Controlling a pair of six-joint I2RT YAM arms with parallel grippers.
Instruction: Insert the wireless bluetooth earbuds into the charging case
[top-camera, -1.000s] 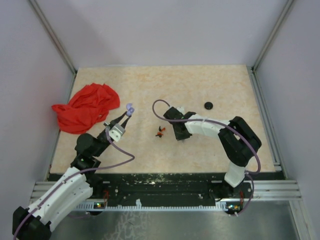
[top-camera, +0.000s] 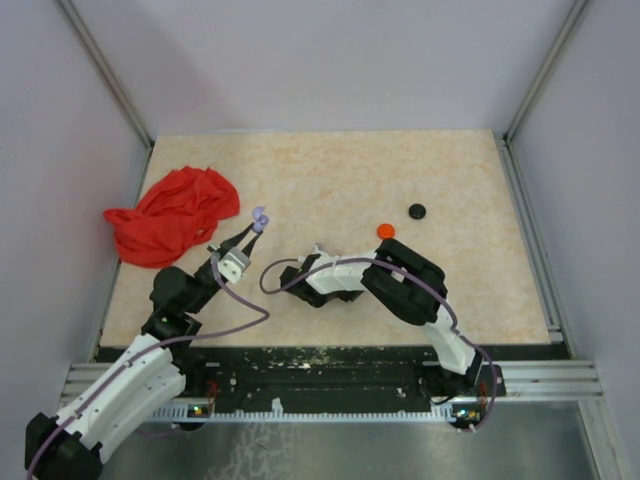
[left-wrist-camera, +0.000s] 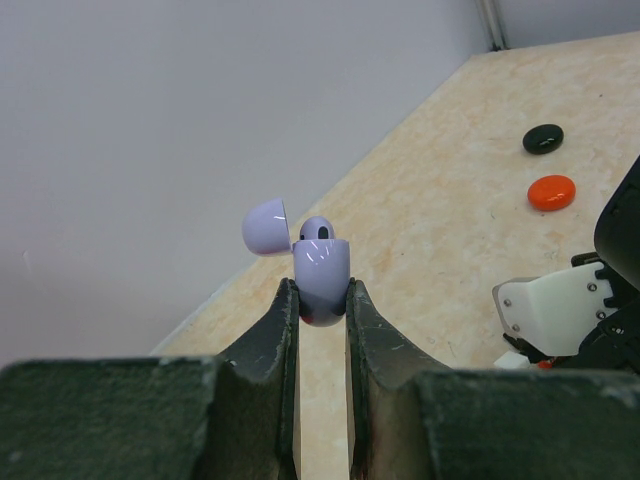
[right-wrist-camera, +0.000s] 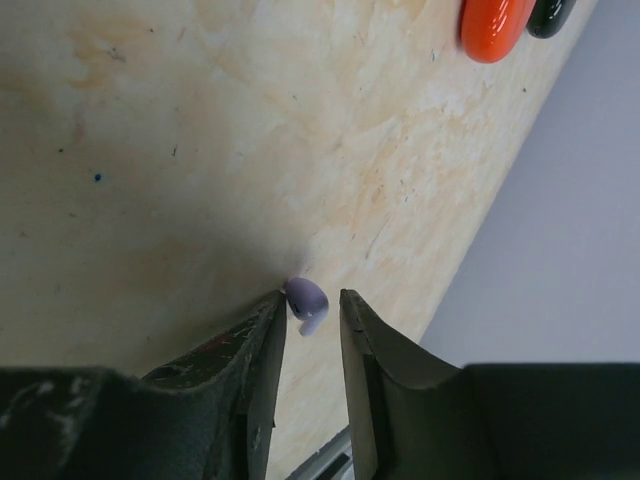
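My left gripper is shut on the lilac charging case (left-wrist-camera: 322, 270), held raised at the left of the table (top-camera: 330, 180), with its lid standing open. In the right wrist view a small lilac earbud (right-wrist-camera: 307, 300) lies on the table between the fingertips of my right gripper, which is open around it, low over the surface. In the top view the right arm hides that earbud.
A red cloth (top-camera: 170, 215) lies at the far left. An orange oval object (top-camera: 386, 231) and a black one (top-camera: 416, 211) lie on the right half. The back of the table is clear.
My right arm has swung leftward across the table's middle, now covering the small dark and orange items seen there a second ago. The left arm and the case have not moved.
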